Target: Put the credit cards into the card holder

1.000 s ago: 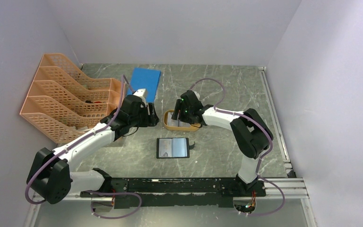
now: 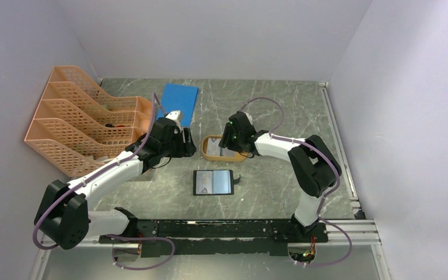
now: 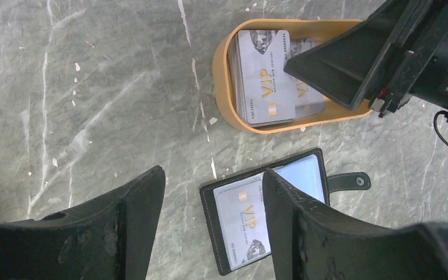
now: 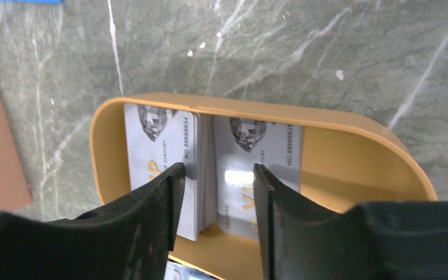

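Note:
A tan oval tray (image 2: 233, 158) holds silver VIP cards. In the right wrist view a thick stack of cards (image 4: 158, 140) fills the tray's left end, and another card (image 4: 233, 198) lies lower beside it. My right gripper is over these cards with its fingers apart, one over the stack and one over the lower card; nothing shows gripped. The black card holder (image 2: 213, 195) lies unfolded in front of the tray. A VIP card (image 3: 242, 216) shows in its left half; the right half looks pale blue. Left of the tray, my left gripper (image 2: 189, 143) stands open and empty.
An orange tiered rack (image 2: 73, 125) occupies the table's left side, partly behind my left arm. A flat blue sheet (image 2: 179, 99) lies at the back. The holder's strap (image 3: 350, 181) sticks out to its right. Bare tabletop (image 2: 294, 111) stretches to the back right.
My right gripper has shifted a little to the right over the tray. The left arm has barely moved, and the holder stays in place.

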